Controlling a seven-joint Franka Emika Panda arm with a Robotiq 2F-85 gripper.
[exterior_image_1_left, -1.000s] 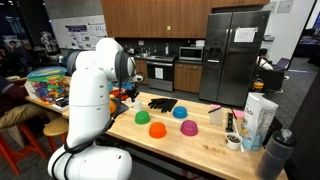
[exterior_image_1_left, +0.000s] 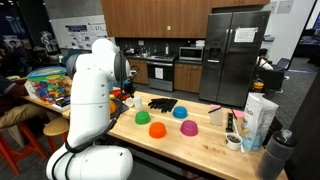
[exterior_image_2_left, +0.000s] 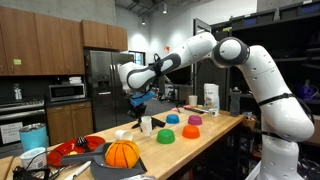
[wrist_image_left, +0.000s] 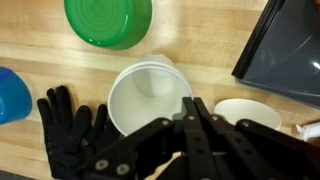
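A white cup (wrist_image_left: 150, 98), seen from above into its opening, lies under my gripper in the wrist view. My fingers are close together and overlap the cup's right rim in that view; whether the rim is between them is hidden. In exterior view 1 the white cup (exterior_image_1_left: 138, 103) is above the far-left part of the table, below the end of the arm. Exterior view 2 also shows the white cup (exterior_image_2_left: 146, 126) below the arm.
Near the cup on one side are a green bowl (exterior_image_1_left: 142, 117), a black glove (wrist_image_left: 68, 130) and a blue bowl (exterior_image_1_left: 180, 113). A dark tray (wrist_image_left: 280, 55) lies on the other side. Orange (exterior_image_1_left: 157, 130) and magenta (exterior_image_1_left: 189, 131) bowls stand farther along the table. The table's right part has bare room.
The arm's end has shifted slightly and appears a little higher above the table's left end. The bowls and glove have stayed in place.
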